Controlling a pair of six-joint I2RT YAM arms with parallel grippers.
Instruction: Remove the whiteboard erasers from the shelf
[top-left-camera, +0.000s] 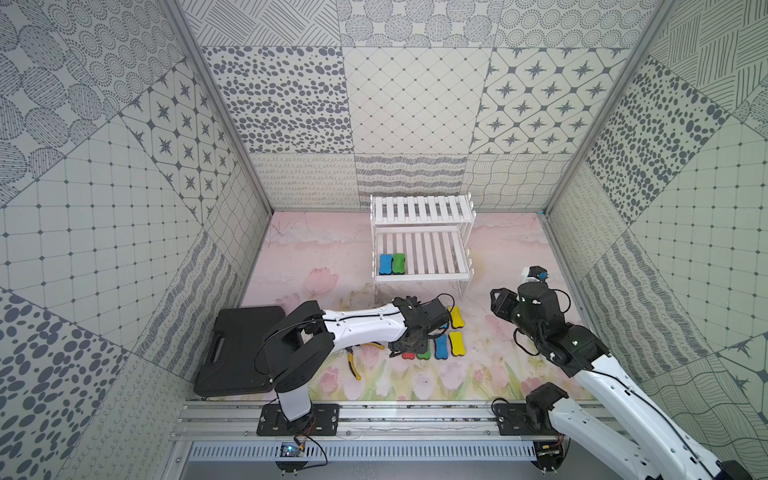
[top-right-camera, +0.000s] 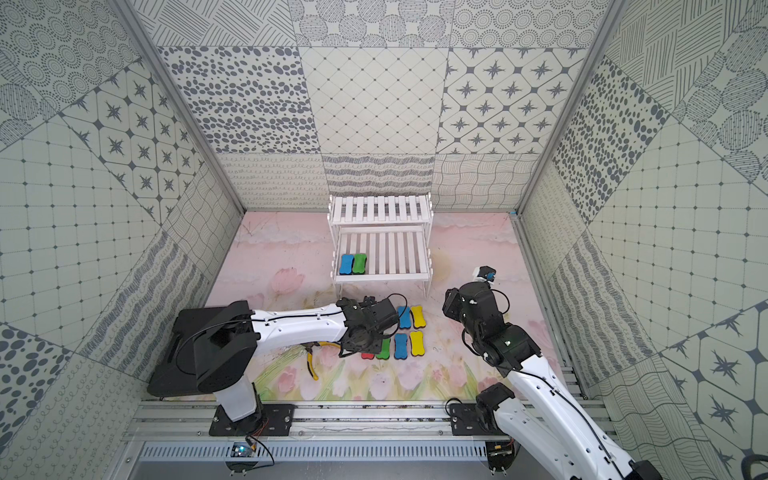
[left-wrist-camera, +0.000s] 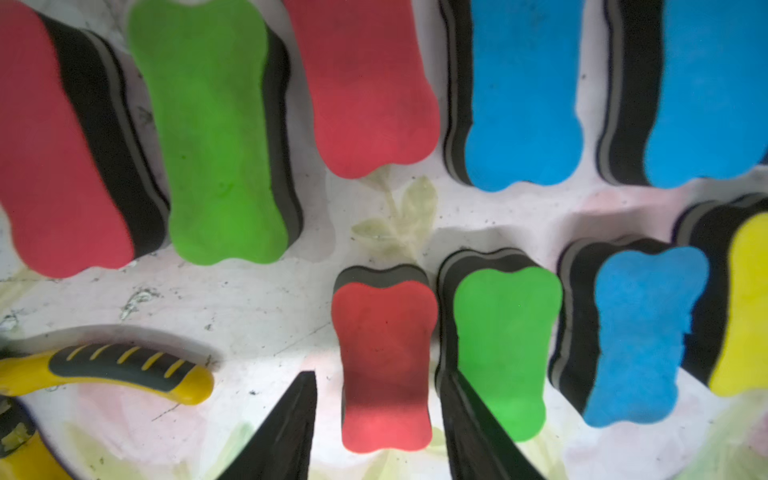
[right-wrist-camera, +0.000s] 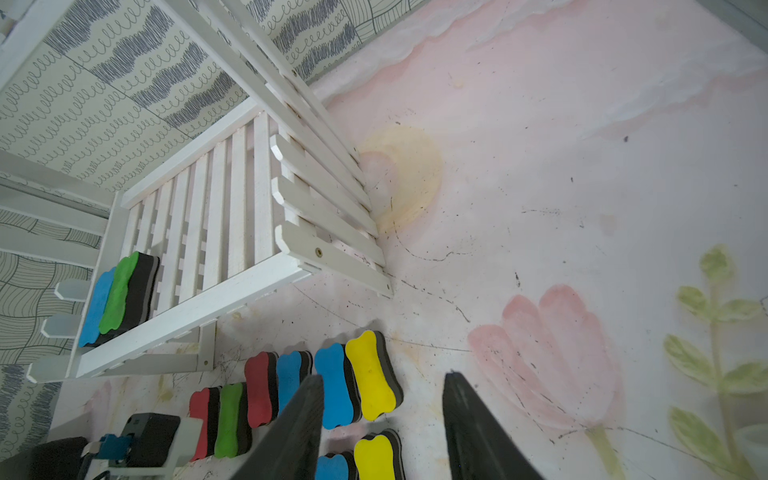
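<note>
A red eraser (left-wrist-camera: 386, 364) lies on the table beside a green eraser (left-wrist-camera: 505, 348) in the left wrist view. My left gripper is open over that red eraser, a finger on each side and clear of it. Further right in this row are a blue eraser (left-wrist-camera: 648, 336) and a yellow one (left-wrist-camera: 744, 308). On the white shelf (top-left-camera: 424, 277), a blue eraser (top-left-camera: 385, 263) and a green eraser (top-left-camera: 398, 262) sit side by side at the left end of the lower tier. My right gripper stands open and empty, right of the shelf.
Behind the front row lies another row, with a red eraser (left-wrist-camera: 60, 152) and a green eraser (left-wrist-camera: 220, 136) at its left. Yellow-handled pliers (left-wrist-camera: 120, 372) rest left of the front row. A black case (top-left-camera: 240, 352) occupies the table's left; the right side is largely free.
</note>
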